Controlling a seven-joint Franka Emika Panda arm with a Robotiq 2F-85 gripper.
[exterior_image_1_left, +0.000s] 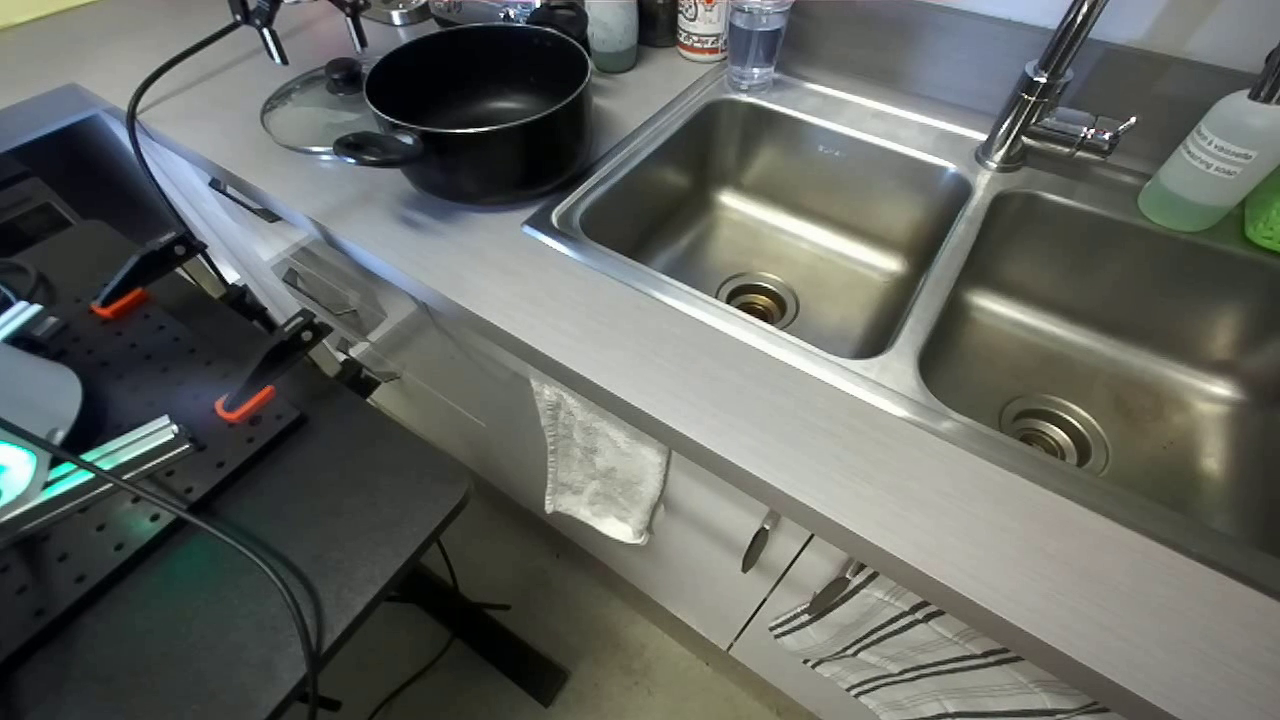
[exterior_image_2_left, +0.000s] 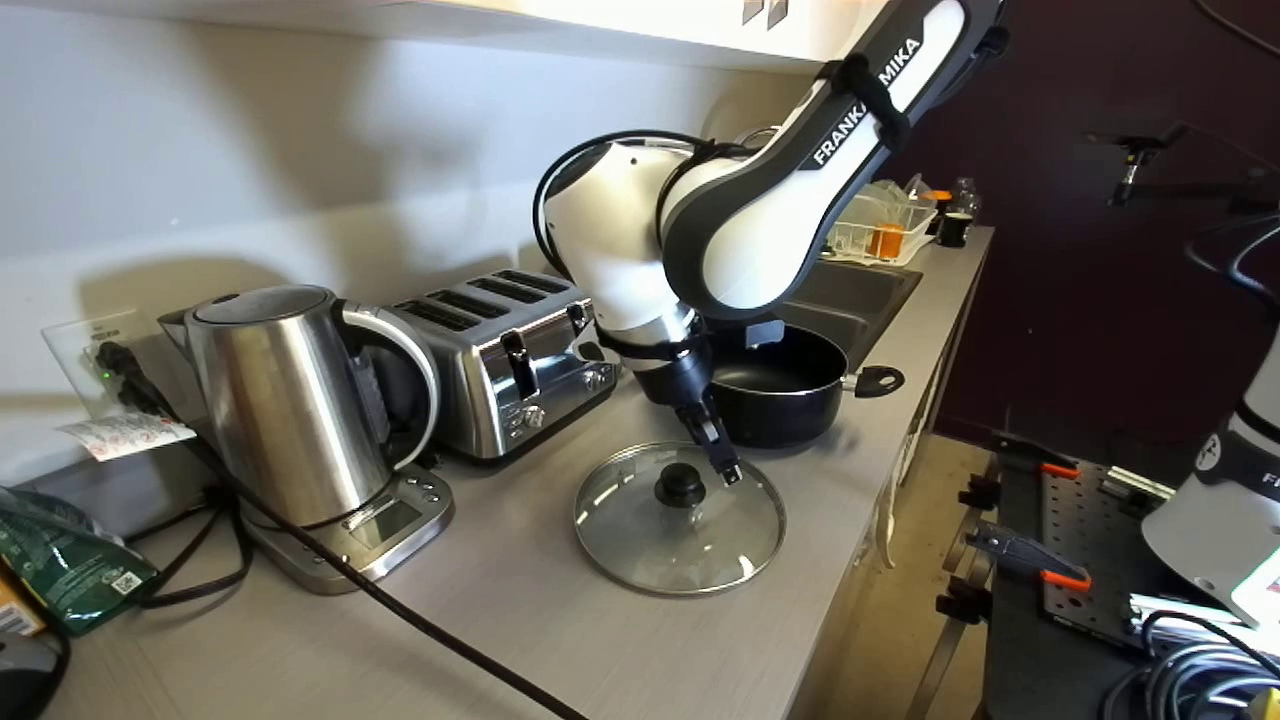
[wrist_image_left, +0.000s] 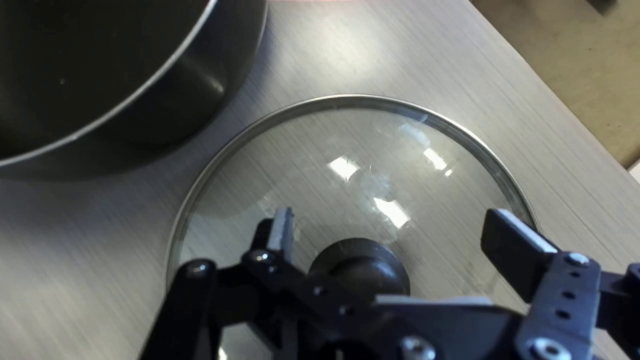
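A clear glass lid (wrist_image_left: 360, 156) with a metal rim and a black knob (exterior_image_2_left: 680, 485) lies flat on the counter, knob up. My gripper is open above it, its two fingers spread wide and nothing held between them. From the wrist camera, the knob shows between the fingers, partly covered by the gripper body. Beside the lid stands a black pot (exterior_image_1_left: 480, 132), uncovered, with its inside looking empty. In exterior view 2 the fingertips (exterior_image_2_left: 729, 473) hang just over the lid near the knob; the exact gap is hard to judge.
A steel toaster (exterior_image_2_left: 516, 348) and a kettle (exterior_image_2_left: 294, 396) stand along the wall. The pot's side handle (exterior_image_1_left: 378, 149) sticks out near the lid. A double sink (exterior_image_1_left: 780, 228) lies past the pot. Bare counter (exterior_image_2_left: 540, 624) surrounds the lid's near side, and a cable crosses it.
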